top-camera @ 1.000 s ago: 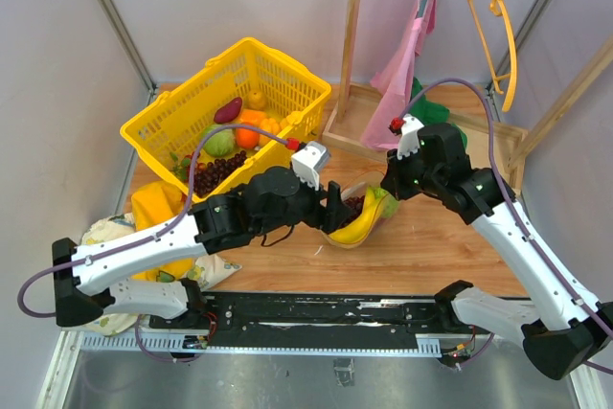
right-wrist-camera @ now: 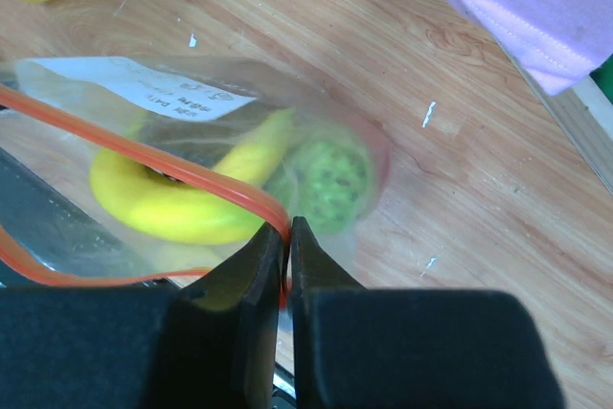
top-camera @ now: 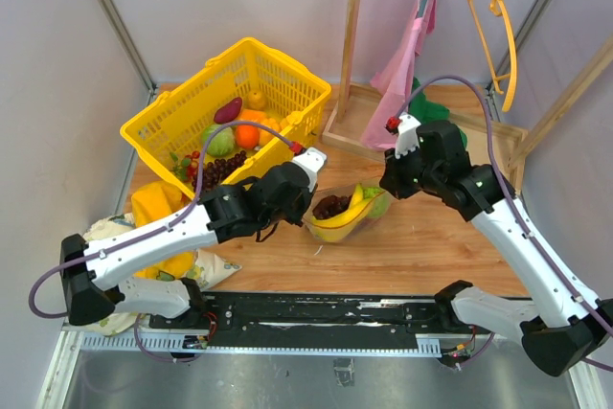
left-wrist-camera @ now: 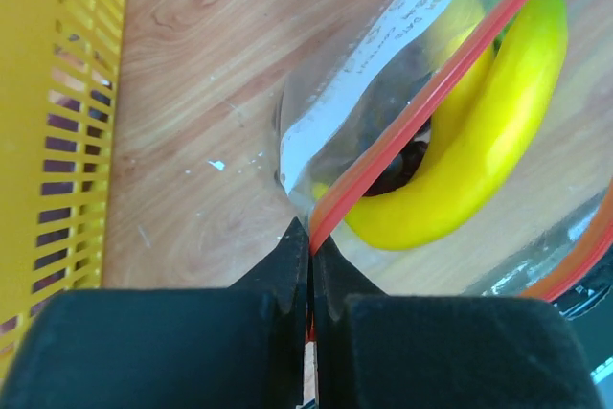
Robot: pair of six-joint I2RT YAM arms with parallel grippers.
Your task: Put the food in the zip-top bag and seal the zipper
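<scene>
The zip top bag (top-camera: 335,231) lies on the table between both arms, holding two yellow bananas (left-wrist-camera: 479,160), dark grapes (left-wrist-camera: 397,165) and a green item (right-wrist-camera: 326,184). Its red zipper edge (left-wrist-camera: 421,102) runs into my left gripper, shut on it at one end. My right gripper is shut on the zipper at the other end. The bag's mouth gapes between the two red strips, and a white label (right-wrist-camera: 144,88) shows on its side.
A yellow basket (top-camera: 158,141) of produce stands at the back left. A wooden rack (top-camera: 350,16) with pink cloth (top-camera: 402,83) stands at the back right. Bare table (top-camera: 441,246) shows right of the bag.
My left gripper has drawn back left and shut on the bag's zipper edge, and the bag's left end is pulled toward it. The right arm has barely moved.
</scene>
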